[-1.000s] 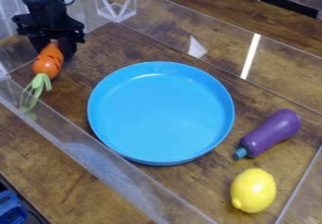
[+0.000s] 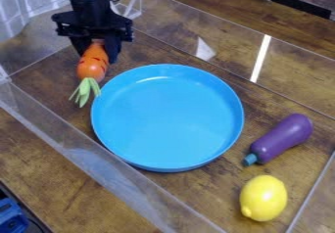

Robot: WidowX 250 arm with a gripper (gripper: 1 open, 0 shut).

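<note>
My black gripper (image 2: 100, 43) is at the upper left, shut on an orange toy carrot (image 2: 92, 66), which hangs at a tilt with its pale green leaves pointing down toward the front. The carrot is just left of the upper-left rim of a blue plate (image 2: 167, 116); whether it touches the floor is hard to tell.
A purple eggplant (image 2: 281, 137) lies right of the plate, with a lemon (image 2: 263, 198) in front of it. Clear plastic walls border the wooden surface. A blue object (image 2: 10, 216) sits at the lower left, outside the wall. The plate is empty.
My gripper and the carrot it holds have moved right, from near the left wall toward the plate. The plate, eggplant and lemon have stayed put.
</note>
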